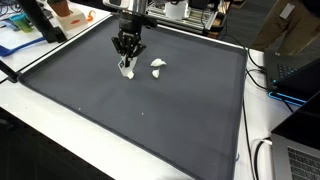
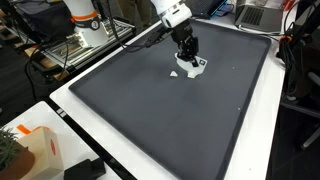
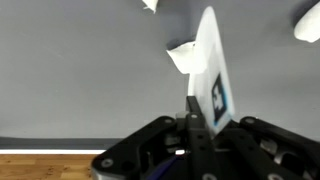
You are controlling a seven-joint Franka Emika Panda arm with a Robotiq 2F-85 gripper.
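My gripper (image 1: 127, 48) is shut on a thin white piece (image 3: 209, 70), which juts out from between the fingers and has a dark and bluish patch near them in the wrist view. In exterior view 2 the white held piece (image 2: 194, 66) hangs low, close to the tabletop; whether it touches cannot be told. Beyond its edge a small white scrap (image 3: 182, 57) shows on the dark surface. Other white pieces (image 1: 157, 67) lie a little to the right of the gripper in exterior view 1.
The dark tabletop (image 1: 140, 120) is broad and mostly bare toward the front. A laptop (image 1: 298, 148) and cables stand along the right side. Bottles and boxes (image 1: 68, 18) crowd the far left corner.
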